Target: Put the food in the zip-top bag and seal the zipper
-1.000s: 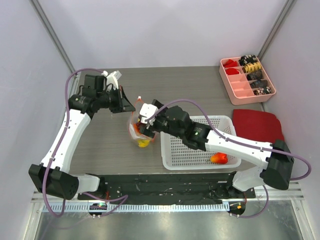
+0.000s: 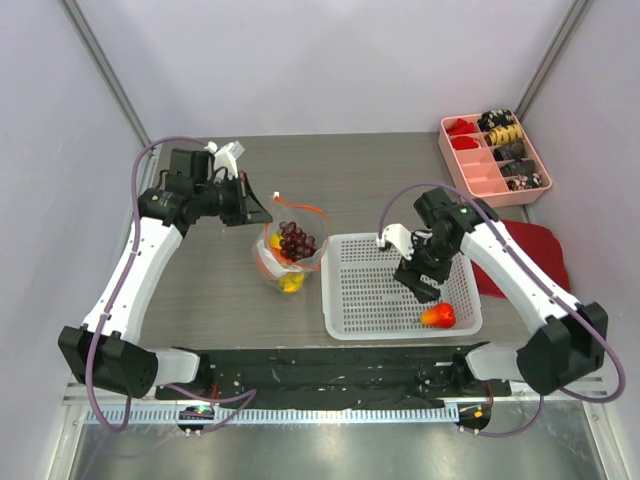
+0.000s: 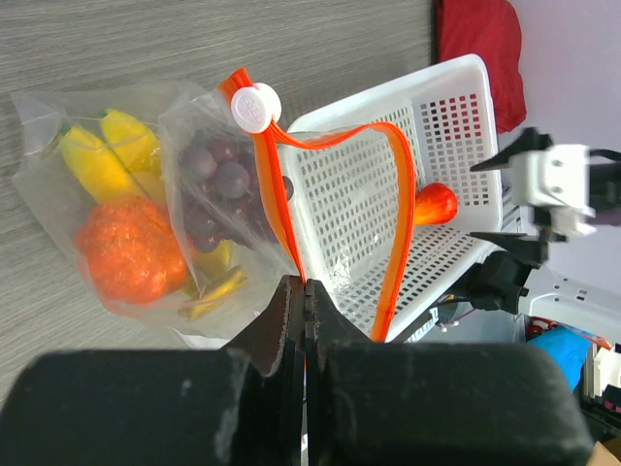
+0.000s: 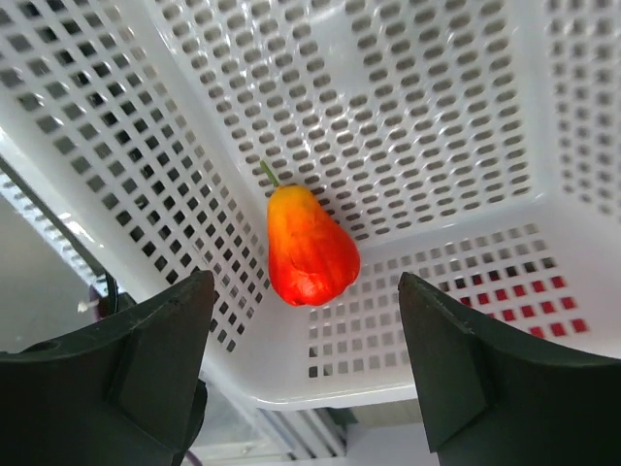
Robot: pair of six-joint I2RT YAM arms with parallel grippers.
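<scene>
The zip top bag [image 2: 270, 255] stands left of the white basket, holding grapes [image 2: 298, 240], yellow food and, in the left wrist view, an orange item [image 3: 131, 250]. My left gripper [image 2: 262, 215] is shut at the bag's orange-rimmed opening [image 3: 389, 291], the thin rim running to its fingertips [image 3: 305, 289]. A red-orange wax apple [image 4: 310, 252] lies in the basket [image 2: 350, 310]. My right gripper is open over the basket, the wax apple between and beyond its fingers in its view, not held.
A pink divided organizer [image 2: 485, 185] with rolled items stands at the back right. A red cloth [image 2: 540, 250] lies right of the basket. The counter behind the bag and basket is clear.
My right arm has moved from the bag rightward over the basket toward the wax apple. The left arm has stayed in place.
</scene>
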